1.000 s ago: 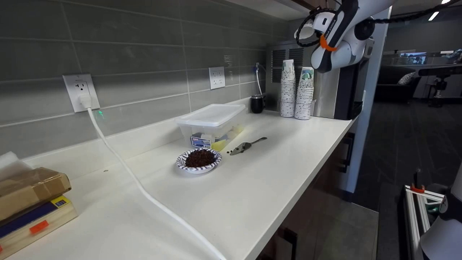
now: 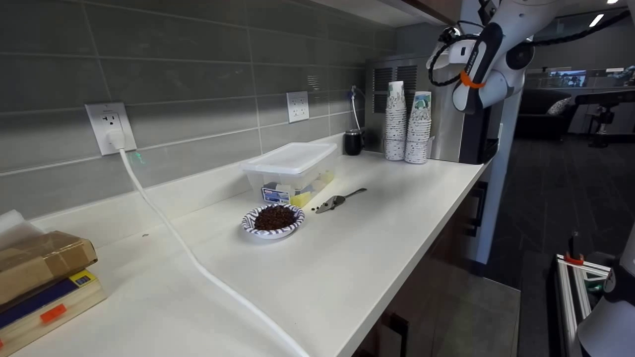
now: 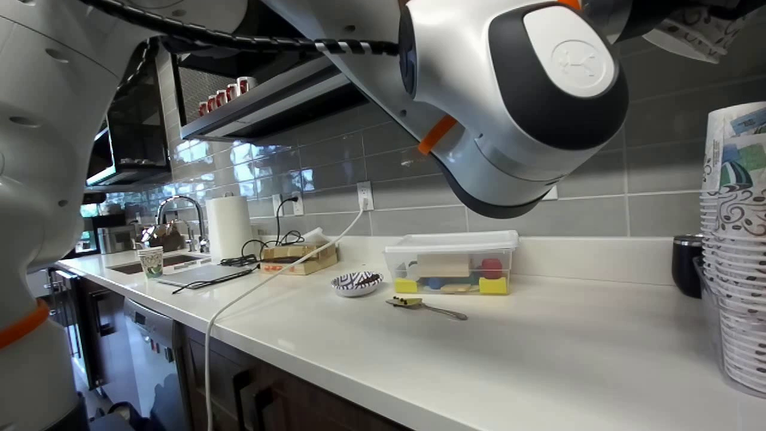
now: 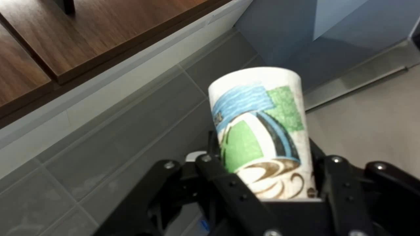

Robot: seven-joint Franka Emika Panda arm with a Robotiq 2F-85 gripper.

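A patterned paper cup (image 4: 260, 126) is gripped between the black fingers of my gripper, which is shut on it in the wrist view. In exterior view 2 the cup (image 3: 693, 37) shows at the upper right, tilted, high above the counter and near the cup stacks (image 3: 739, 251). Exterior view 1 has the arm above the far end of the counter, with cables partly covering the hand. Two tall stacks of similar cups (image 2: 395, 122) stand below. A patterned bowl (image 2: 250, 225) holds dark brown bean-like bits, and a metal server (image 2: 331, 203) lies beside it.
Behind the bowl stands a lidded clear bin (image 2: 291, 163). A white cord (image 2: 196, 262) crosses the counter. Boxes (image 2: 50, 262) sit at the near left. A black tumbler (image 2: 352, 143) is by the wall. The counter's front middle is clear.
In exterior view 1 the arm and the held cup have shifted right, with the elbow section a little lower. The bowl, server and cup stacks look unmoved.
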